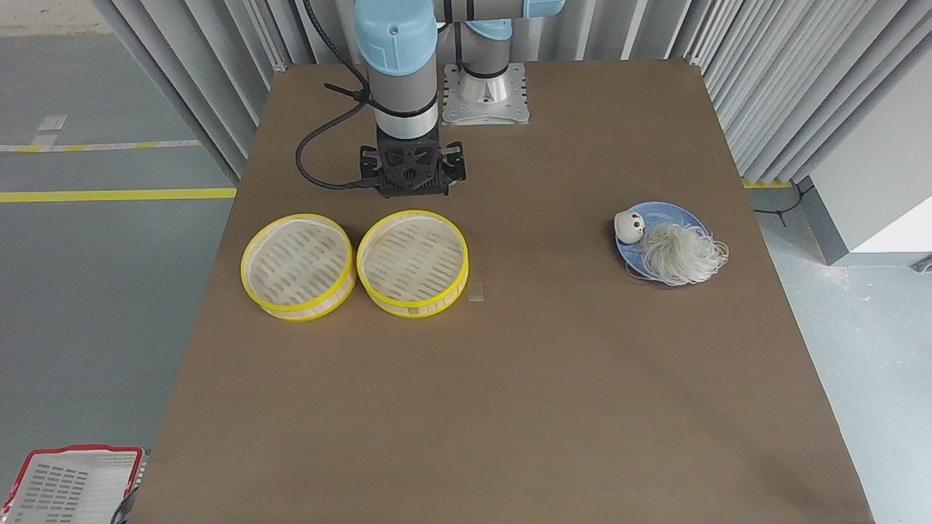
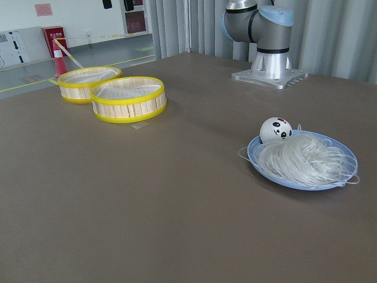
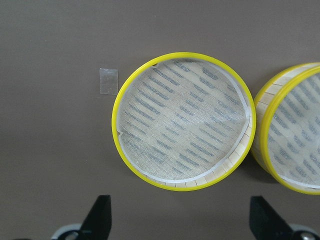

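Observation:
Two round steamer-like baskets with yellow rims sit side by side on the brown table, the left one [image 1: 297, 262] and the right one [image 1: 412, 260], both lined with pale sheets and holding nothing visible. A blue plate [image 1: 646, 262] at the right carries white noodle-like strands [image 2: 301, 159] and a small white ball with a face [image 2: 275, 128]. My gripper hangs over the table behind the baskets, fingers wide apart with nothing between them.
The table [image 1: 524, 393] is clear at the front and middle. A small clear patch [image 3: 108, 81] lies beside one basket. The robot base [image 2: 270, 73] stands at the back; a red-rimmed crate [image 1: 70, 485] is off the table at front left.

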